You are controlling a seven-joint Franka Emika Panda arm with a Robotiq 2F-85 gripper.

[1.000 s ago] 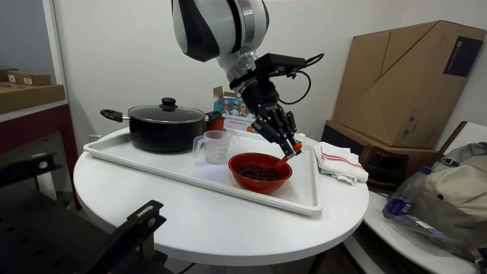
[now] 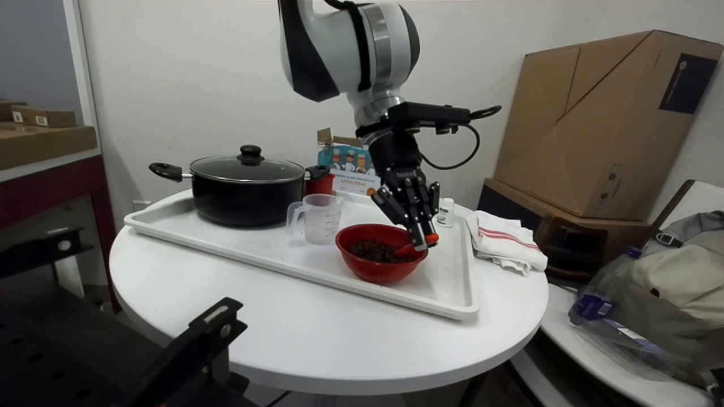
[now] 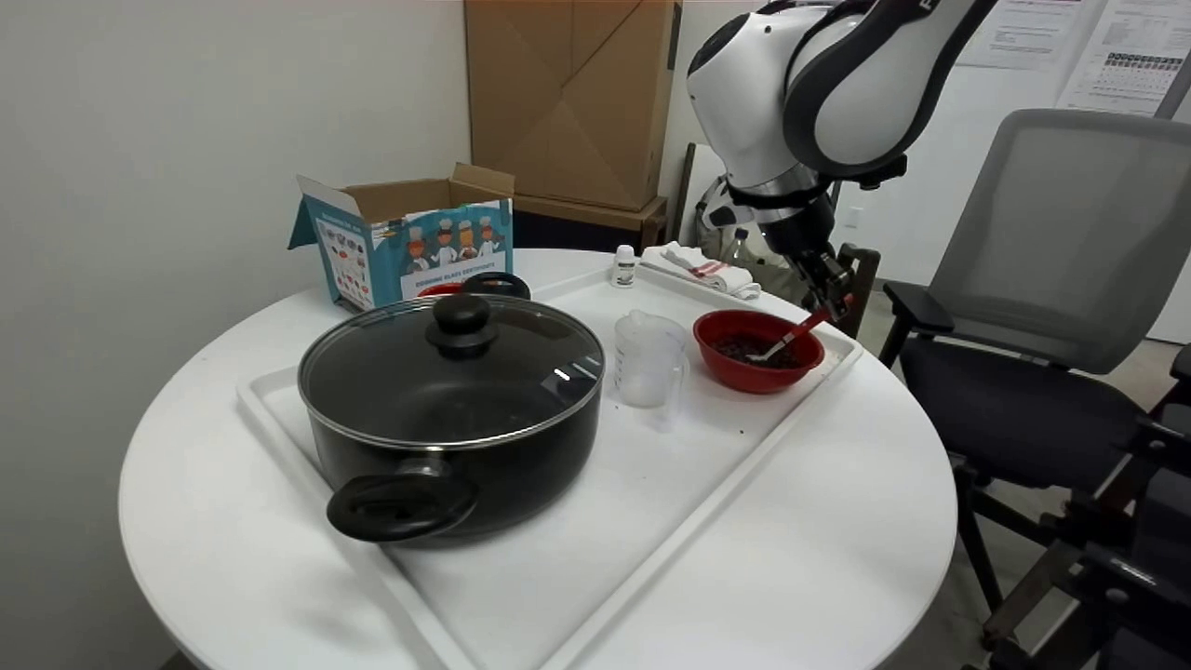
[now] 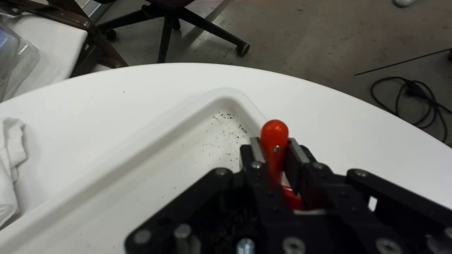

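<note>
My gripper (image 2: 425, 241) is shut on the red handle of a utensil (image 4: 275, 137), whose rounded end pokes out between the fingers in the wrist view. In exterior view 2 the utensil's pale lower part slants down into a red bowl (image 3: 756, 378) and rests among dark pieces (image 3: 745, 346). The fingertips hang just over the bowl's rim, on the side near the tray's corner. Only a sliver of the bowl (image 4: 293, 199) shows in the wrist view, behind the fingers; the utensil's far end is hidden there.
A white tray (image 2: 285, 270) bears the bowl, a clear measuring jug (image 2: 322, 220) beside it, and a lidded black pot (image 2: 248, 190). A folded towel (image 2: 505, 243) lies outside the tray, and a small white bottle (image 3: 624, 268) stands at the back. The tray's corner holds only scattered specks.
With the utensil in hold, my gripper has come down and slightly left in exterior view 1, tilting more upright. The red bowl has shifted slightly to the left.
</note>
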